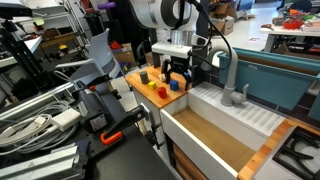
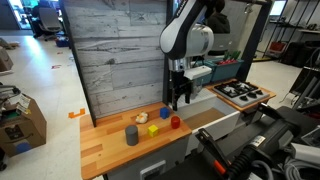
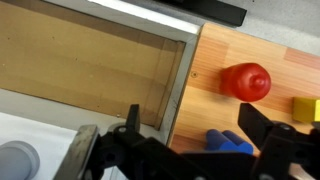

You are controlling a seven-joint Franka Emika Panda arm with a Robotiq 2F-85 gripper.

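Observation:
My gripper is open, its two dark fingers wide apart in the wrist view with nothing held between them. It hangs above the wooden counter and the drawer edge. A blue object [image 3: 228, 141] shows below, close to the right finger and partly covered by it. Beside it stands a red round object [image 3: 246, 82]. At the right edge sits a yellow block [image 3: 306, 108]. In the second exterior view, the blue object [image 2: 164, 113] and red object [image 2: 175, 122] stand on the counter near the gripper.
An open, empty compartment [image 1: 212, 137] with pale walls lies beside the counter. A grey cylinder [image 2: 131, 133] stands farther along the counter. Behind the compartment are a grey faucet [image 1: 232, 90] and a ribbed white drainboard; a stove [image 1: 297, 150] is at the right.

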